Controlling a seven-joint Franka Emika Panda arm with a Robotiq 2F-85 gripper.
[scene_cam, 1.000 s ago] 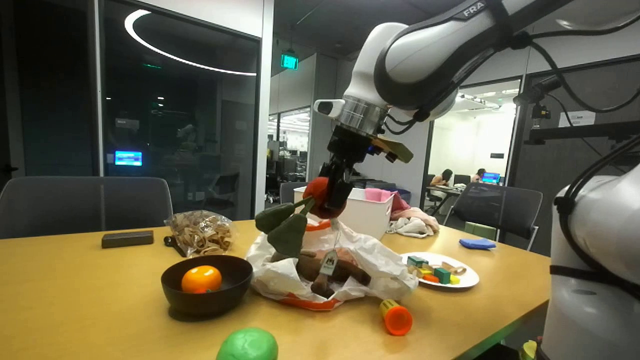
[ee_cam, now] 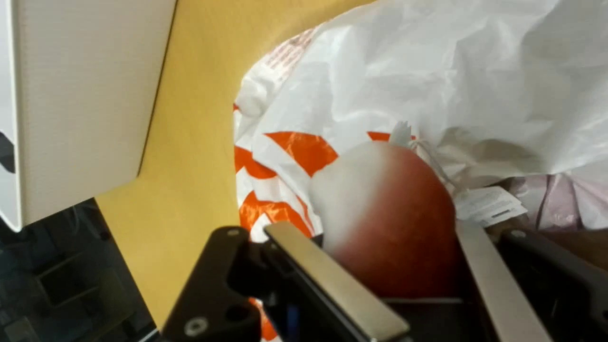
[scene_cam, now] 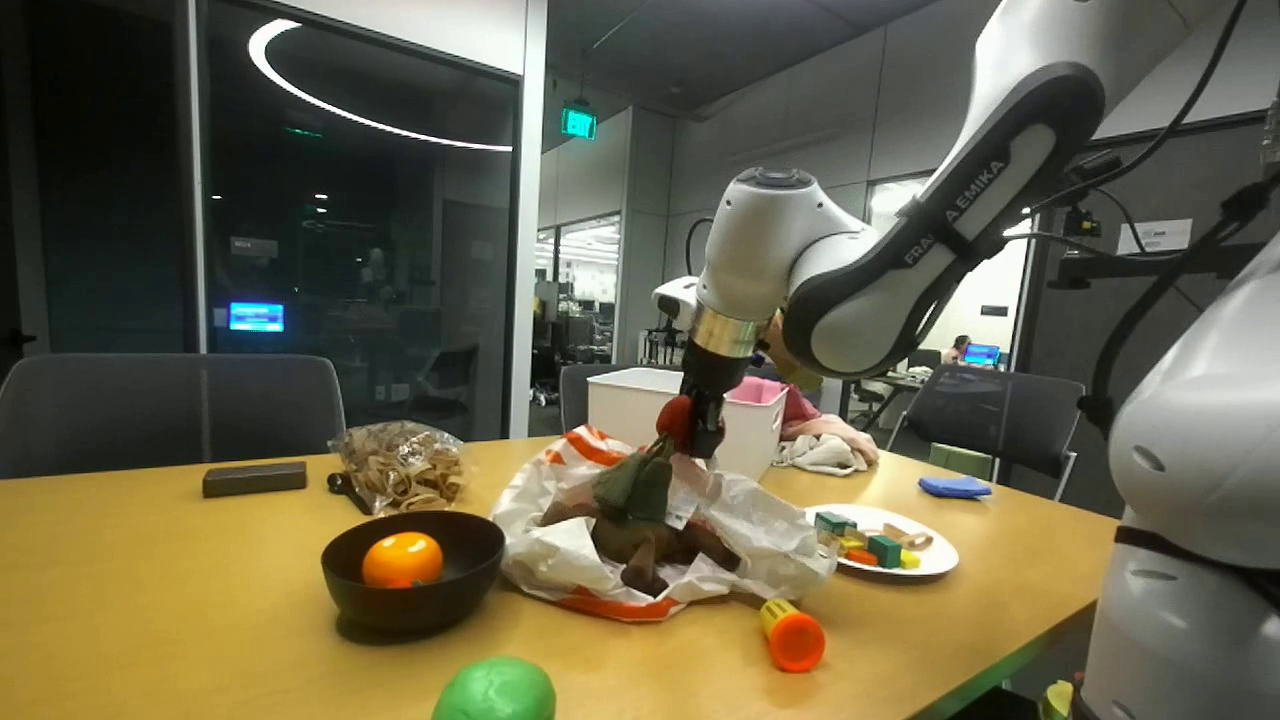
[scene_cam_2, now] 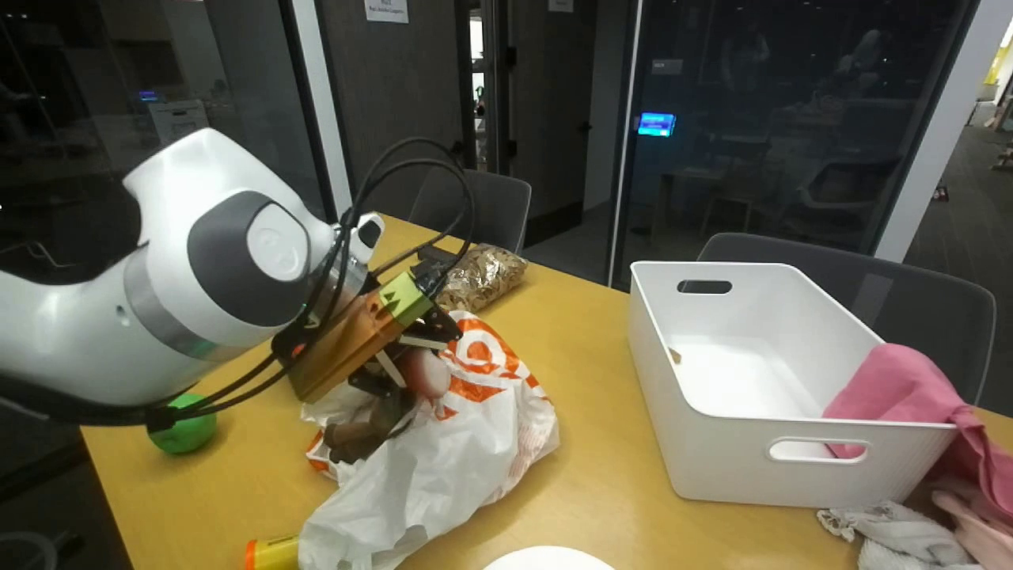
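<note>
A red and pale round fruit sits between the fingers of my gripper, which is shut on it. In exterior view 1 the red side of the fruit shows beside the gripper, low over the crumpled white and orange plastic bag. Green leaves hang below the fruit, against brown items lying in the bag's opening. A white paper tag lies near the fruit in the wrist view. How far the fruit rests on the bag is hard to tell.
A white bin with pink cloth stands close to the bag. Around it are a black bowl with an orange, a plate of small pieces, a yellow-orange container and a green ball. The table's left side is mostly clear.
My gripper has come down and slightly right in exterior view 1, still with the red fruit. The leaves have dropped to the bag, and the arm's wrist has turned.
</note>
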